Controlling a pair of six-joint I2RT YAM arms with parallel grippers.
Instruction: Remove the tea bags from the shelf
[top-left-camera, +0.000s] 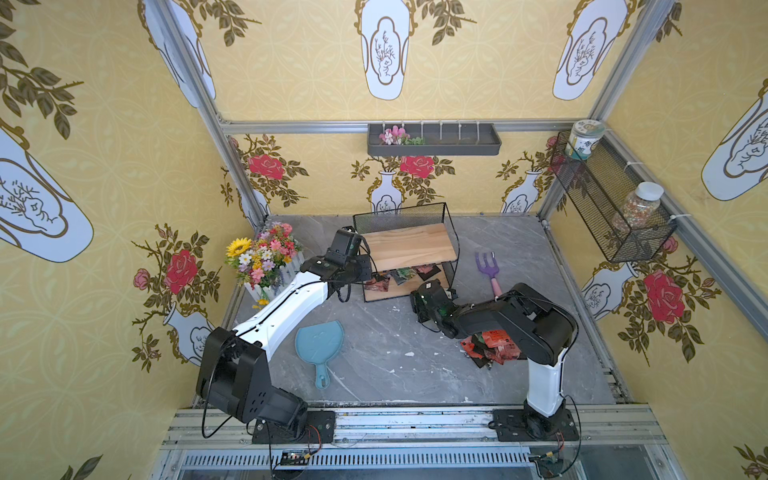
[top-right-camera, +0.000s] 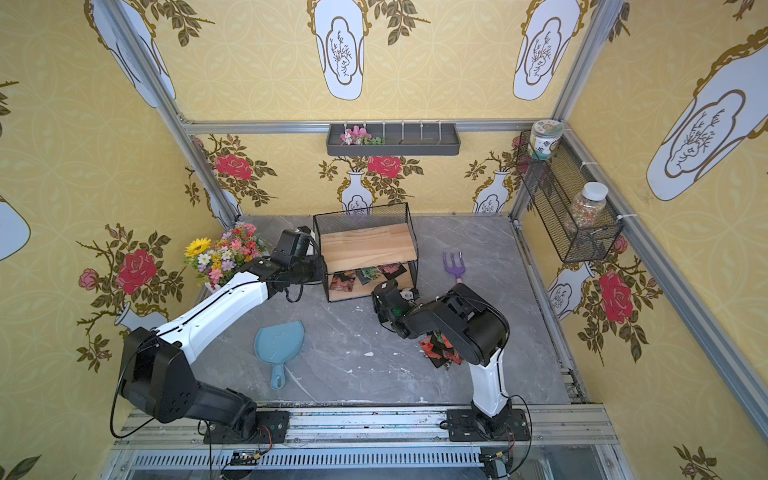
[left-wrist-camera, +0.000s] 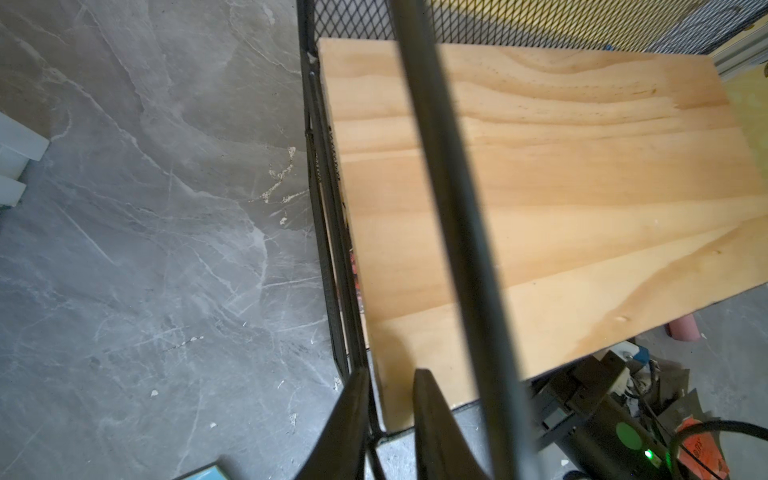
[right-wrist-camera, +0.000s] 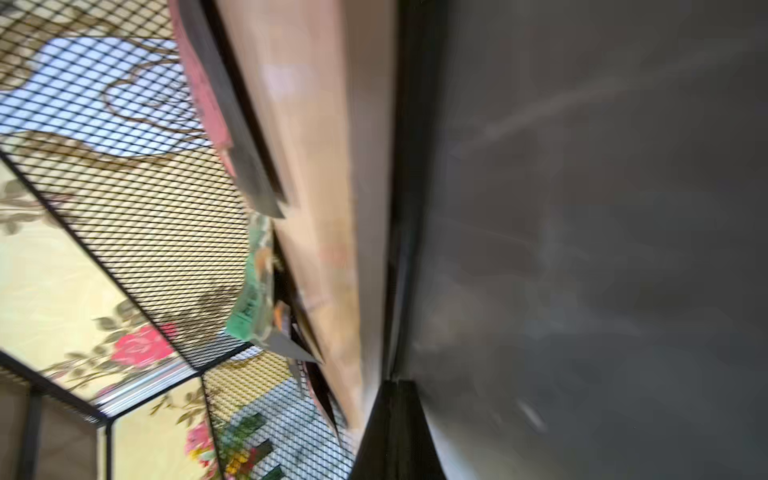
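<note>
The wire shelf with a wooden top board stands at the back of the table. Tea bags lie on its lower board, edge-on in the right wrist view. My left gripper is at the shelf's left side, its fingers part open at the frame's edge. My right gripper is shut, nothing visible between its fingers, low at the front of the shelf beside the lower board. A pile of red and dark tea bags lies on the table at the right, partly under the right arm.
A flower pot stands left of the shelf. A blue dustpan lies front left, a purple fork right. A wall basket with jars hangs at the right. The front centre table is clear.
</note>
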